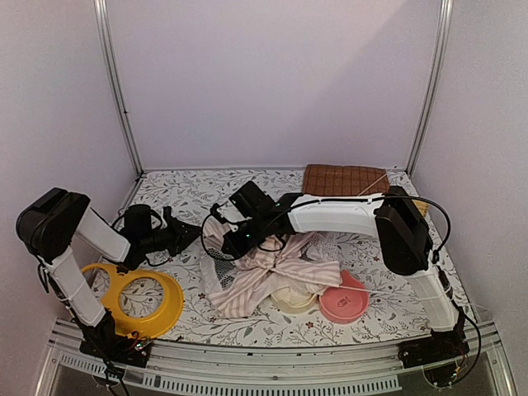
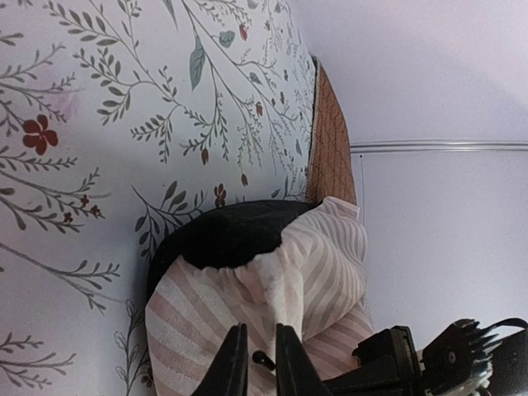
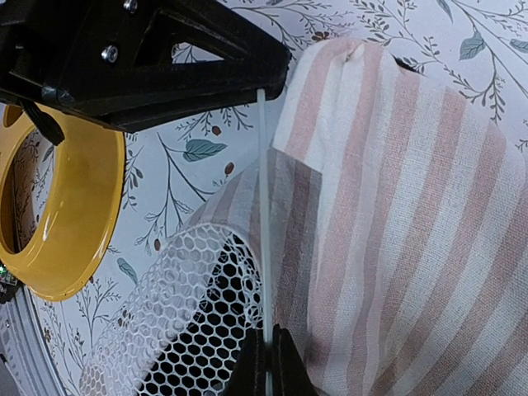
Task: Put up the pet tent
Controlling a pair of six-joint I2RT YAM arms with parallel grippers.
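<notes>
The pink-striped tent fabric (image 1: 264, 289) lies bunched mid-table, with white mesh (image 3: 190, 313) and a dark edge. My right gripper (image 1: 235, 243) is over its left part; in the right wrist view its fingertips (image 3: 280, 355) are shut at a thin pale rod (image 3: 263, 165), which runs up from them. Whether the rod is held or just behind them is hard to tell. My left gripper (image 1: 186, 235) hangs just left of the fabric; in the left wrist view its two fingers point at the striped cloth, slightly apart, with no object clearly between them.
A yellow ring piece (image 1: 165, 309) lies front left. A pink bowl (image 1: 344, 307) and a cream bowl (image 1: 293, 304) sit front right, partly under fabric and rod. A brown mat (image 1: 338, 177) is at the back right. The back-left table is clear.
</notes>
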